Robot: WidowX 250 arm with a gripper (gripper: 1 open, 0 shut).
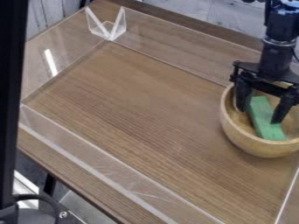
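Note:
A green block [265, 122] lies in a light wooden bowl [253, 140] at the right of the table. The black gripper [260, 99] is over the bowl, its fingers apart and reaching down to either side of the block's upper part. Whether they touch the block is hard to tell.
The wooden table [128, 105] is mostly bare, with clear strips along its edges. A clear angular piece [107, 26] stands at the back left. A black robot part shows at the lower left corner.

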